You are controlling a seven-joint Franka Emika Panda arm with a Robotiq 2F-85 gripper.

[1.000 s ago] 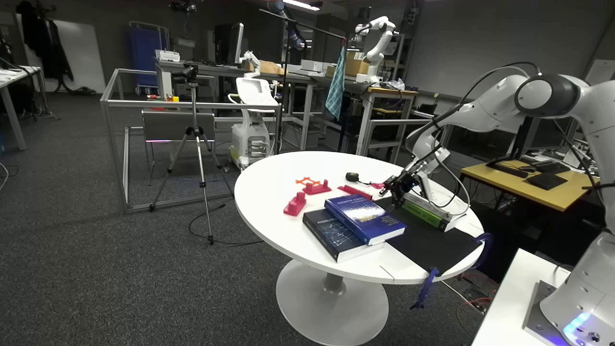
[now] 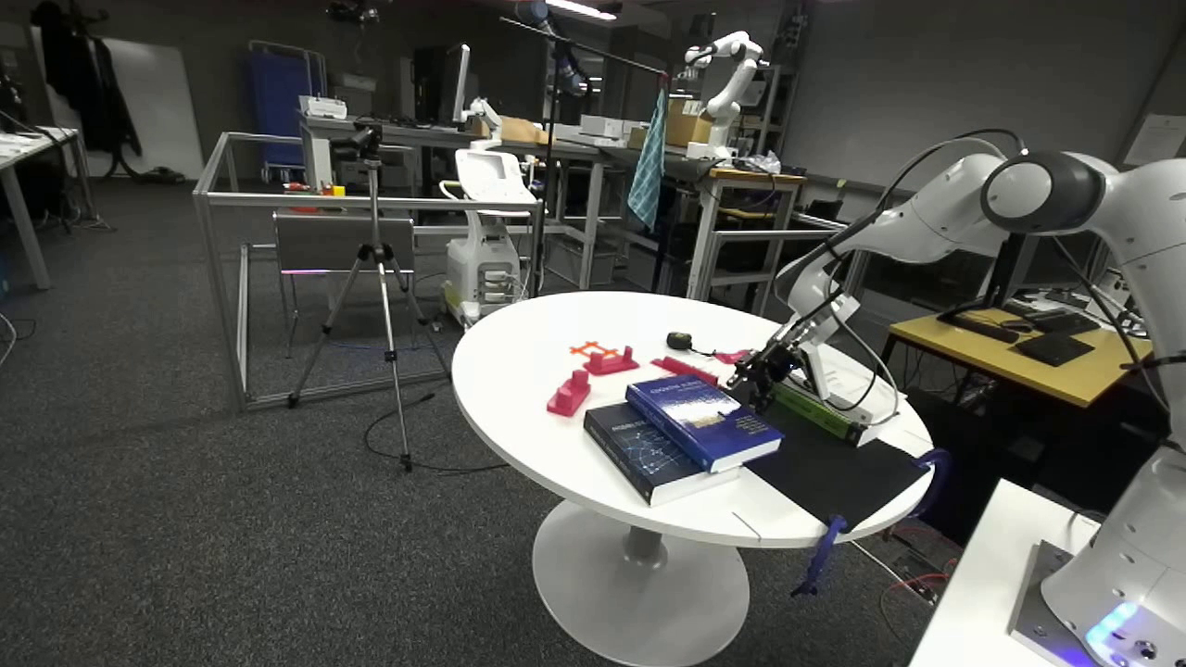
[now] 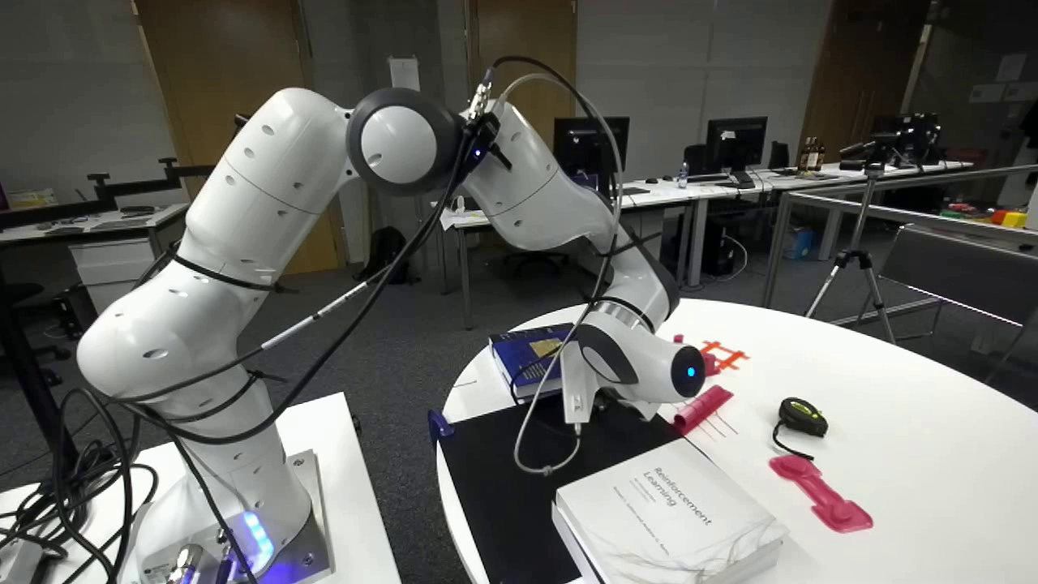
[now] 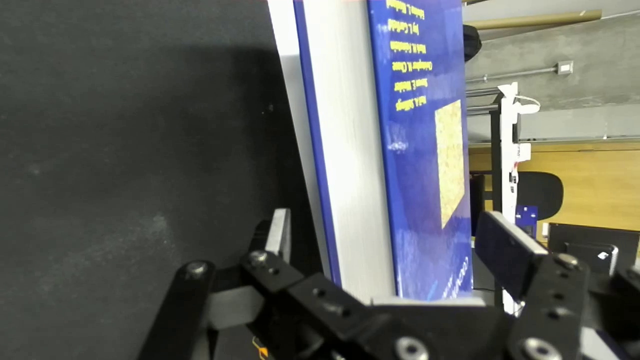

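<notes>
A thick blue book (image 2: 702,419) lies flat on top of a dark book (image 2: 645,450) on the round white table. In the wrist view the blue book (image 4: 354,150) shows its pale page edge and yellow cover text, between the lines of my two fingers. My gripper is open and turned sideways, with one finger (image 4: 279,234) low over the black mat and the other (image 4: 507,249) on the cover's side. In exterior view 1 the gripper (image 2: 761,385) is close beside the blue book; whether it touches cannot be told. The arm mostly hides the gripper in exterior view 2.
A white Reinforcement Learning book (image 3: 671,516) lies on top of a green-spined book (image 2: 817,411) behind the gripper. Pink parts (image 2: 570,394) and a tape measure (image 3: 803,415) lie farther across the table. The black mat (image 2: 834,467) has bare room at the front.
The arm and gripper have moved a little left and lower in exterior view 1, closer to the blue book. The books look unmoved.
</notes>
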